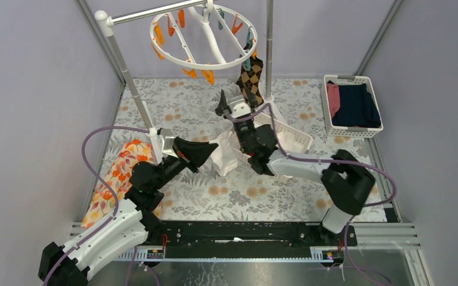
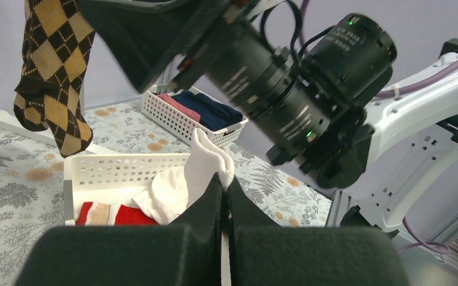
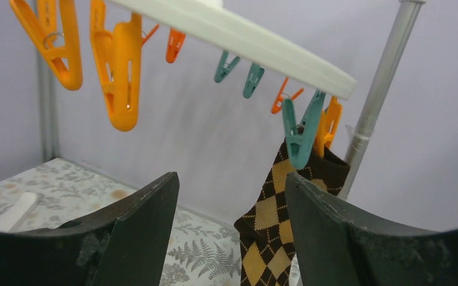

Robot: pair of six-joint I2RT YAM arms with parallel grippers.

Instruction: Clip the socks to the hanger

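A white sock [image 2: 206,162] is pinched at the tips of my left gripper, which is shut on it; in the top view this sock [image 1: 223,156] hangs just beside the basket. My right gripper is partly open, with nothing between its fingers. The round white hanger [image 1: 185,62] carries orange and teal clips around its ring. One teal clip [image 3: 301,134] and an orange clip beside it are at the checkered sock [image 3: 268,217], which hangs from the ring. An orange clip [image 3: 123,77] hangs above my right gripper.
The white basket [image 2: 125,161] holds red and white socks and is partly covered by my right arm in the top view. Another basket [image 1: 353,129] with dark and pink cloth stands at the back right. Orange floral fabric [image 1: 116,179] lies at left.
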